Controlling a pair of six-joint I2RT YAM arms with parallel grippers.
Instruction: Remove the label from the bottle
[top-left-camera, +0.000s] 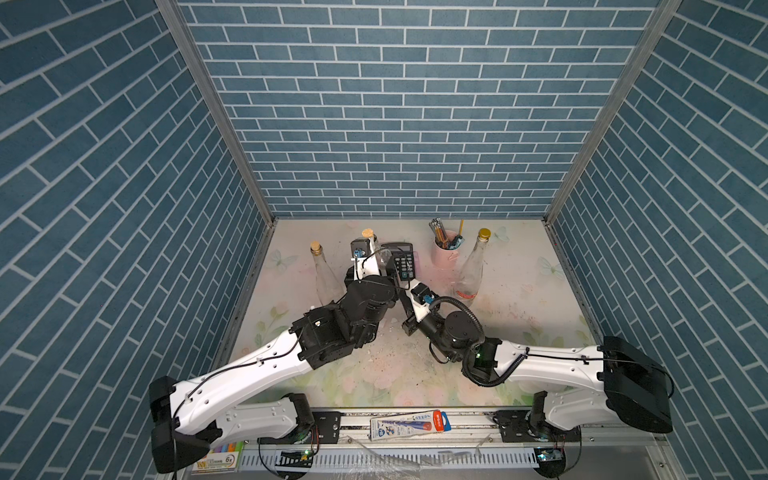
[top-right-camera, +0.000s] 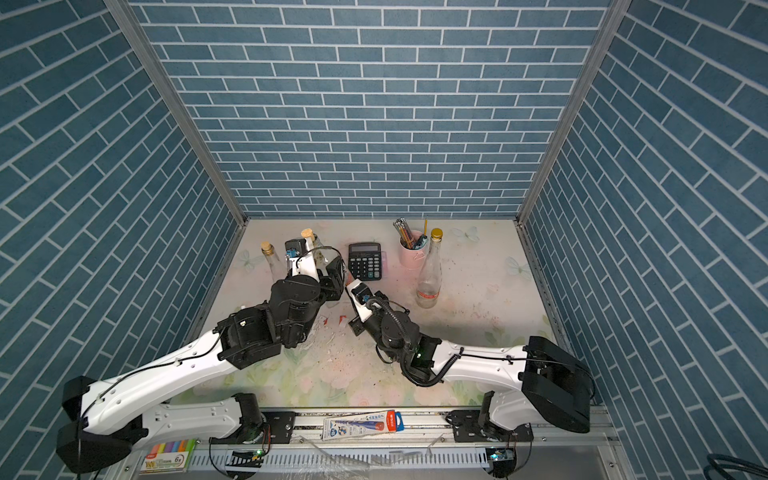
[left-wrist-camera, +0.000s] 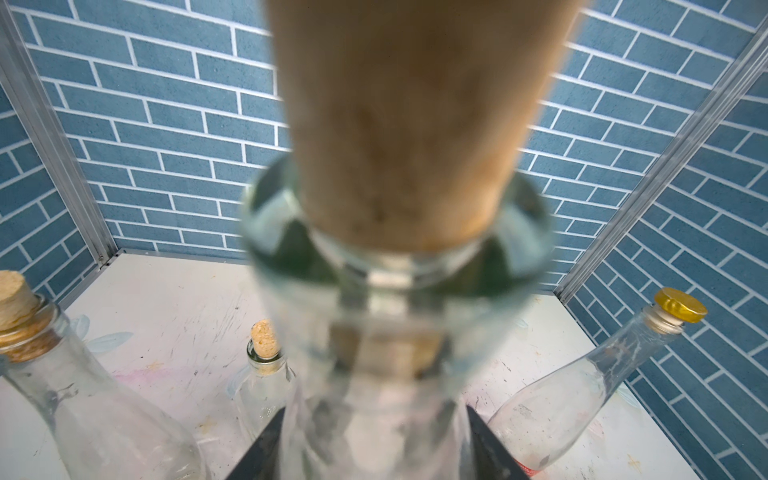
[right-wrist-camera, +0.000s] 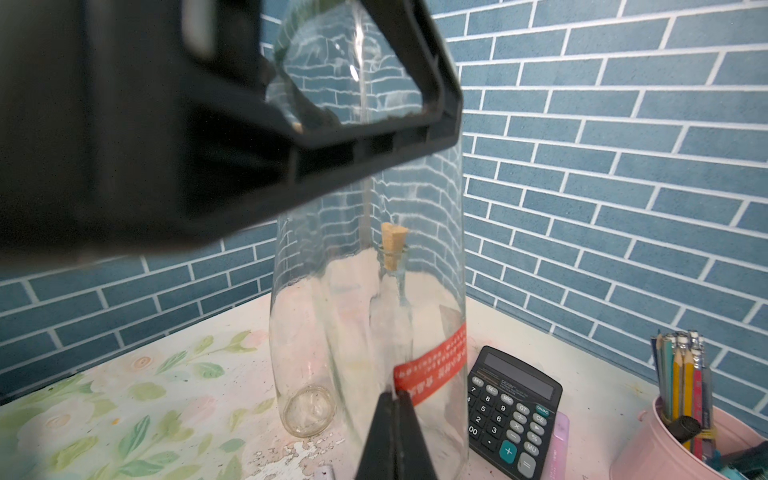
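Observation:
In the left wrist view, my left gripper is shut around the neck of a clear glass bottle (left-wrist-camera: 376, 384) with a cork (left-wrist-camera: 400, 120). The right wrist view shows this bottle (right-wrist-camera: 432, 280) upright, with a red label (right-wrist-camera: 436, 364) bearing white print low on its side. Black left-gripper fingers (right-wrist-camera: 376, 156) cross in front of its upper part. My right gripper is shut, its tips at the label's left end. A light sliver shows by the tips, but whether they pinch the label I cannot tell.
A calculator (right-wrist-camera: 512, 408) lies behind the held bottle, with a pink pencil cup (right-wrist-camera: 680, 448) to its right. Another corked bottle (top-left-camera: 324, 276) stands at left, a gold-capped one (top-left-camera: 472, 272) at right. The front table is clear.

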